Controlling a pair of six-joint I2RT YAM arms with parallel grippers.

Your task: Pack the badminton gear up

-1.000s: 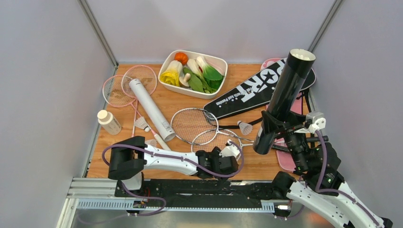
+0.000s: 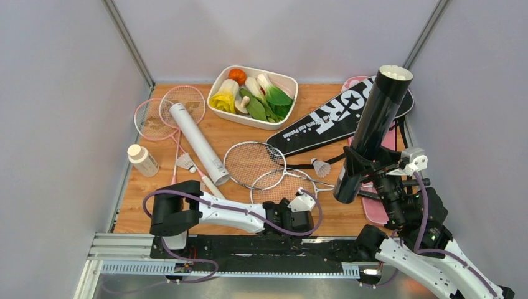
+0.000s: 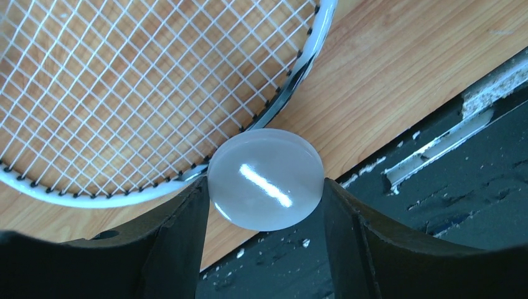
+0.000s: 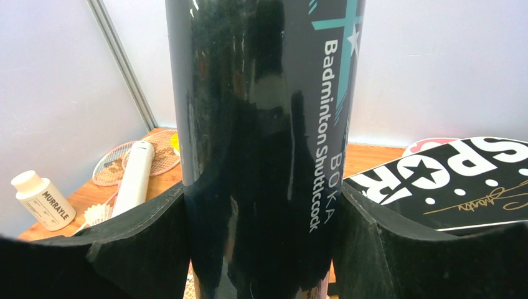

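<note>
My right gripper is shut on the black shuttlecock tube, upright with its open white-rimmed top up. My left gripper has its fingertips on either side of a translucent round lid, low at the front edge beside a white racket. White rackets lie mid-table, pink rackets at the left under a white tube. A black racket bag lies at the right over a pink item. Shuttlecocks lie loose.
A white bin of vegetables stands at the back centre and a white bottle at the left. Walls enclose the table on the back and sides. The front edge has a dark ledge.
My left arm has shifted slightly right along the front edge since about a second ago. The right arm and its tube are practically still.
</note>
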